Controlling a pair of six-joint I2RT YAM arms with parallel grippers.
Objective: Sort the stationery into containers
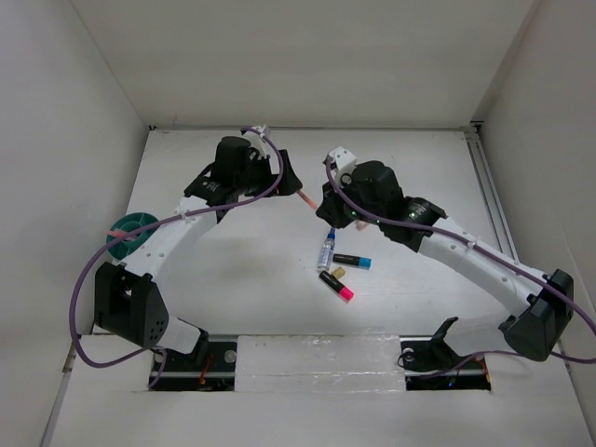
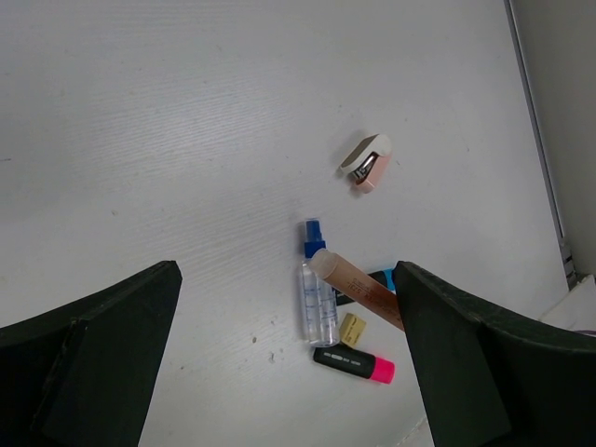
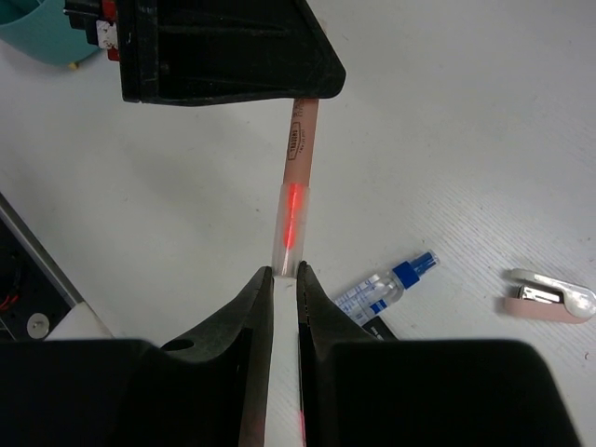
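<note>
A pink marker with a clear cap spans between the grippers above the table. My right gripper is shut at the capped end. My left gripper is open, with the marker's other end behind one of its fingers in the right wrist view. Below lie a spray bottle, a blue-capped marker, a pink-capped marker, a small yellow block and a pink-and-white stapler.
A teal round container stands at the far left beside the left arm. The table is clear at centre left and at the back.
</note>
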